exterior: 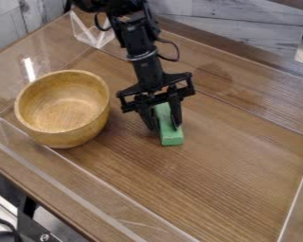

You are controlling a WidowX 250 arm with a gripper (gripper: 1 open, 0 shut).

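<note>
A green rectangular block (169, 132) lies on the wooden table, just right of centre. My black gripper (159, 112) is down over the block's upper end, with its fingers around that end and partly covering it. Whether the fingers touch the block cannot be told.
A wide, light tan bowl (62, 95) sits to the left of the gripper. The wooden table (223, 180) is clear to the right and in front. A pale wall runs along the back.
</note>
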